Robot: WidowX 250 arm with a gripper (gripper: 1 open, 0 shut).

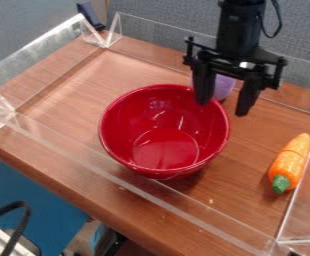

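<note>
A large red bowl (158, 135) sits upright on the wooden table, left of centre. My black gripper (225, 85) hangs over its back right rim, with its two fingers apart. A purple object (223, 88) is partly visible behind the gripper, between the fingers in this view; whether it is touched cannot be told. An orange toy carrot (290, 160) with a green tip lies to the right of the bowl.
Clear plastic walls edge the wooden table (64, 100). Its left part is bare. A grey padded wall stands at the back, and cables and fittings lie below the front left edge.
</note>
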